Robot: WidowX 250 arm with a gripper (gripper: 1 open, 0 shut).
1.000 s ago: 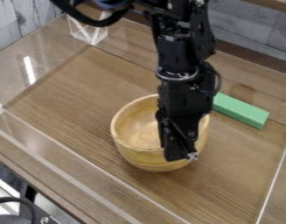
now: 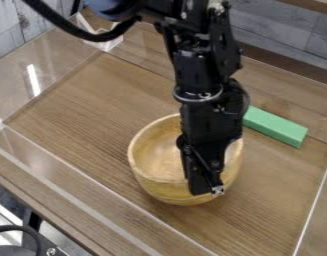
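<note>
My black gripper (image 2: 206, 180) hangs from the top of the camera view down into a round pale wooden bowl (image 2: 150, 160) in the lower middle, its tip over the right part of the bowl. The arm hides much of the bowl's back and right side. Whether the fingers are open or shut, or hold anything, I cannot tell.
A green block (image 2: 274, 125) lies to the right, behind the bowl. A clear container (image 2: 99, 25) stands at the upper left. The wooden surface (image 2: 72, 90) is bare to the left. A dark cable (image 2: 12, 230) is at the lower left.
The arm and gripper have shifted very slightly, and the bowl has moved slightly too; the green block looks unmoved.
</note>
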